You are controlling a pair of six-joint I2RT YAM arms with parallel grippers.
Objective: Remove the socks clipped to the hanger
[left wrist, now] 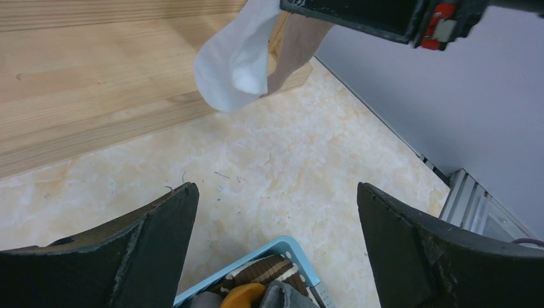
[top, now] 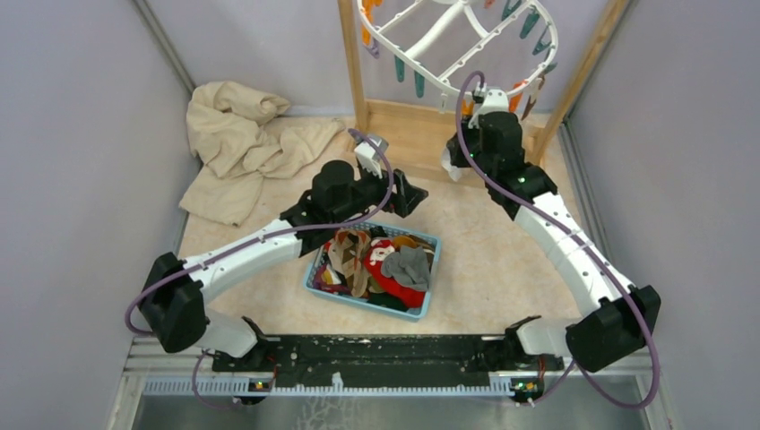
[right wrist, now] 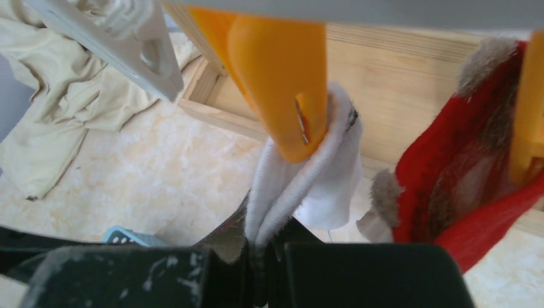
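Under the white hanger (top: 453, 54), a white sock (right wrist: 330, 192) is held by an orange clip (right wrist: 279, 83), which still grips the sock's upper edge. My right gripper is shut on the white sock, its cloth pinched in a fold between the fingers just below the clip. The sock's lower part (left wrist: 231, 70) dangles beneath the right gripper in the left wrist view. A red sock with grey trim (right wrist: 442, 199) hangs at the right from another orange clip (right wrist: 529, 109). My left gripper (top: 414, 197) stands open and empty above the basket's back edge.
A blue basket (top: 354, 303) full of socks sits on the floor below the left arm. Beige cloth (top: 242, 152) lies at the back left. Several teal clips (top: 418, 83) line the hanger, and a wooden frame (top: 356, 72) stands behind. Floor right of the basket is clear.
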